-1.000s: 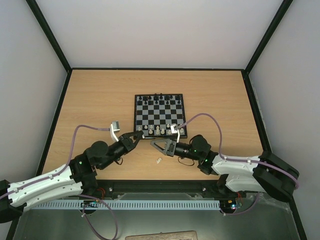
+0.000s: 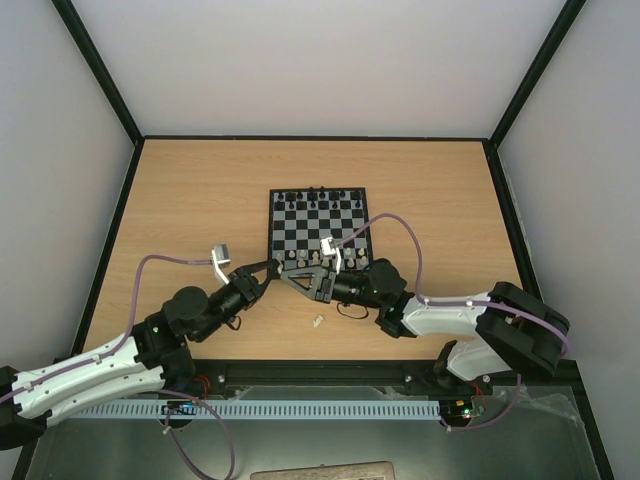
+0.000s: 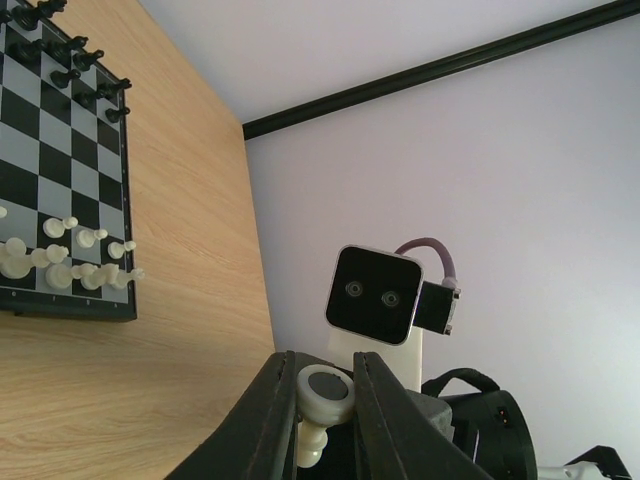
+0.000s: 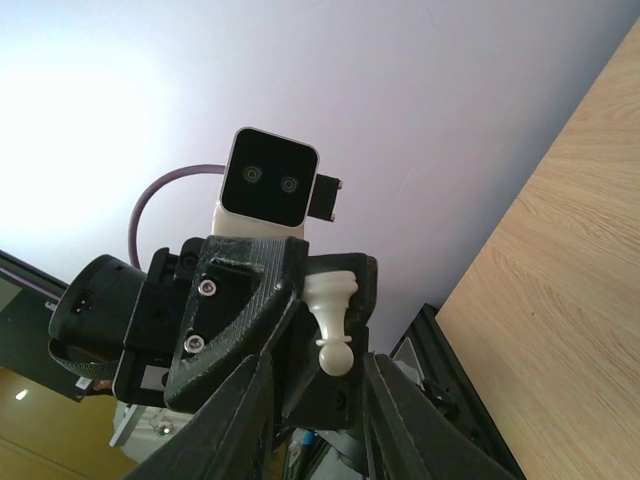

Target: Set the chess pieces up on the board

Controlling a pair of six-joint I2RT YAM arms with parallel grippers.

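Note:
My left gripper is shut on a white pawn (image 3: 325,400), pinched between its dark fingers. In the right wrist view the same white pawn (image 4: 332,325) lies tilted, its round head toward my right gripper. Those right fingers (image 4: 235,415) stand apart, with the pawn's head in line with the gap; whether they touch it I cannot tell. Seen from above, both grippers meet at the front left corner of the chessboard (image 2: 270,225). Black pieces (image 2: 310,200) stand on the far rows, white pieces (image 3: 75,270) on the near rows.
A small white piece (image 2: 318,321) lies on the bare table in front of the board. Wooden table (image 2: 200,190) is clear left, right and behind the board. The right arm partly covers the board's near edge in the top view.
My right gripper has moved left until its tips are close to the left gripper. The left gripper has shifted slightly left, still with the pawn.

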